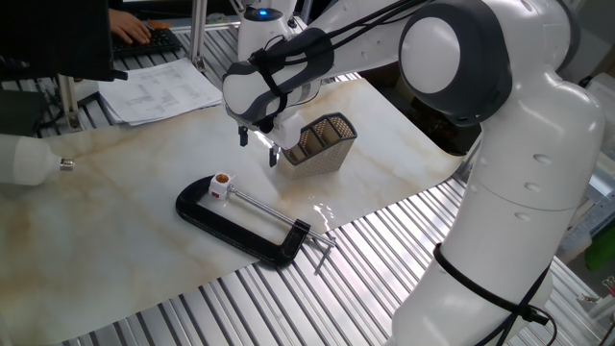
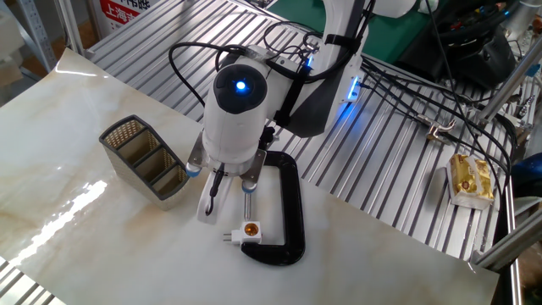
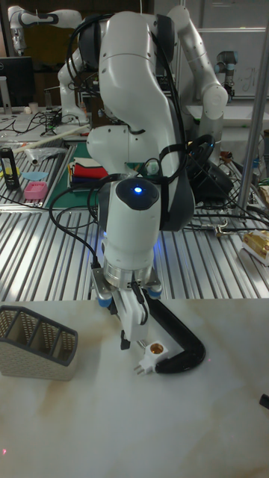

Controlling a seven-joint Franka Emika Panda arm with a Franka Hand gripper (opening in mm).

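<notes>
My gripper (image 1: pixel 258 147) hangs above the marbled sheet, its two dark fingers apart and nothing between them. In the first exterior view a black C-clamp (image 1: pixel 231 229) lies flat nearer the camera than the gripper. A white lamp socket with plug pins (image 1: pixel 220 185) rests against the clamp's screw end; its orange-brown opening faces up. Beside the gripper stands a beige mesh caddy (image 1: pixel 322 154) with several open compartments. A large white bulb (image 1: pixel 27 160) with a metal screw base lies at the left edge, partly out of the picture.
Printed papers (image 1: pixel 159 91) lie beyond the marbled sheet, near a person's hand (image 1: pixel 130 29) on a keyboard. A gold-wrapped block (image 2: pixel 469 180) sits at the right on the slatted metal table (image 2: pixel 381 144). The sheet between bulb and clamp is clear.
</notes>
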